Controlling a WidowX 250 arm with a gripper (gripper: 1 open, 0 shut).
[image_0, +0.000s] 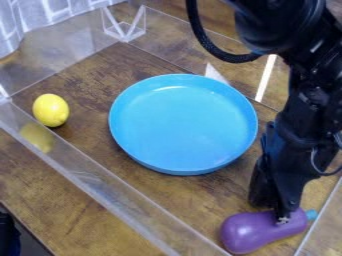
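Observation:
My black gripper (278, 208) hangs low at the right, just above the neck of a purple eggplant (251, 232) that lies on the wooden floor at the bottom right. Its tips are dark and partly hidden, so whether anything is between them is hard to see. A blue plate (183, 122) lies in the middle, to the upper left of the gripper.
A yellow lemon (51, 110) lies at the left, beside a clear plastic wall (107, 194). Transparent panels and white pieces stand at the back. Bare wood shows left of and below the plate.

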